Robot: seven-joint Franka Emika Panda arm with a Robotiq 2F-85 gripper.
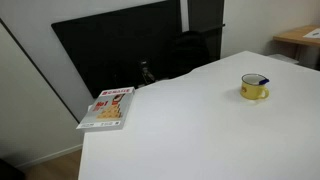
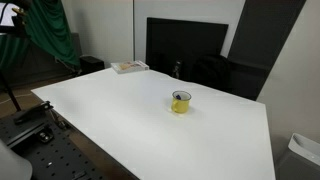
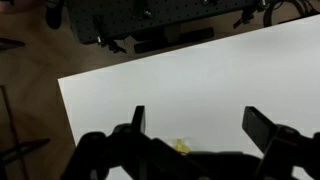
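A yellow mug [image 1: 254, 87] stands upright on the white table, with a dark blue pen-like object [image 1: 263, 82] at its rim. In the second exterior view the same mug [image 2: 180, 102] is near the table's middle. My gripper is open in the wrist view, its two black fingers wide apart with nothing held between them. Past the gripper's body, a small yellow patch [image 3: 181, 146] shows low in that view, apparently part of the mug; the rest is hidden. The gripper cannot be made out clearly in the exterior views.
A flat box or book [image 1: 107, 110] with a red and white cover lies at the table edge, far from the mug. Most of the white table [image 2: 120, 100] is bare. A black perforated base plate [image 3: 165, 15] borders the table on the robot's side.
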